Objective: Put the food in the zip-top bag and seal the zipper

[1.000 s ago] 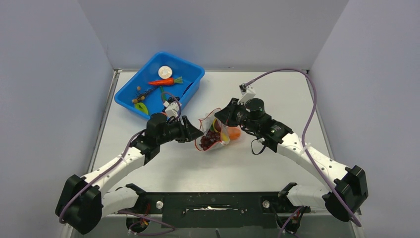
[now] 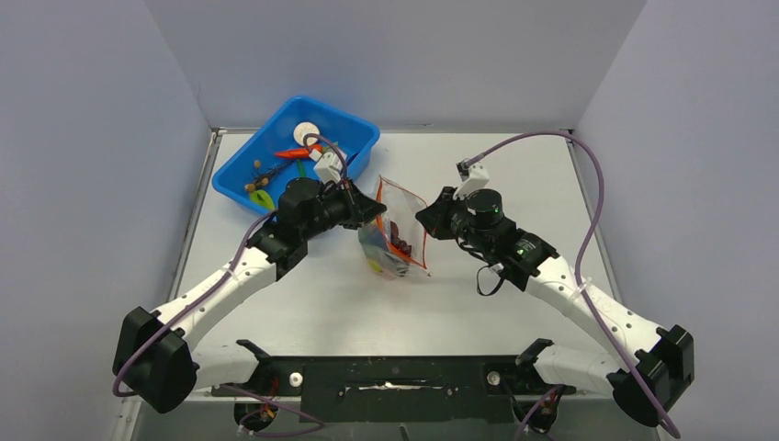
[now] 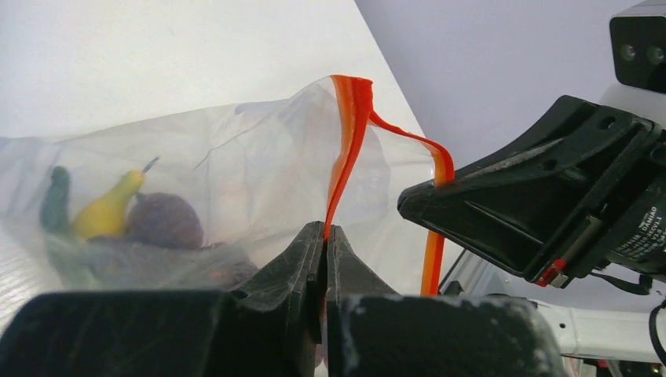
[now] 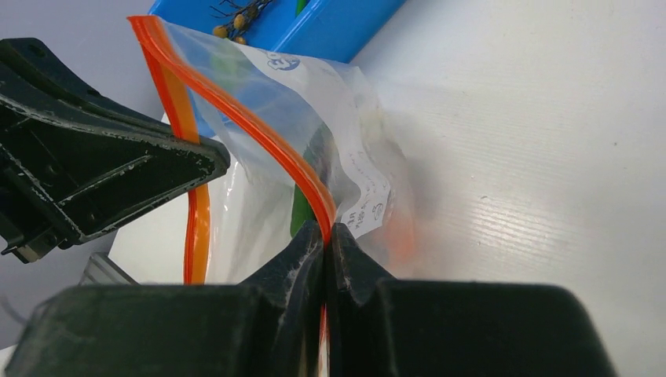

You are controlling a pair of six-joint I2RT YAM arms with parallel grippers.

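A clear zip bag with an orange zipper stands between my grippers, holding food. Through its plastic the left wrist view shows a yellow squash, a dark round item and something green. My left gripper is shut at the zipper edge, which runs into its fingertips. My right gripper is shut on the opposite zipper edge, on the bag's other side. Both rims stand raised, with the mouth spread between them.
A blue bin at the back left holds a carrot, a white round item and other food. The white table is clear at the right and in front.
My left gripper has moved back and right to the bag's rim; my right gripper has shifted right. The bag's mouth has been lifted and stands more upright.
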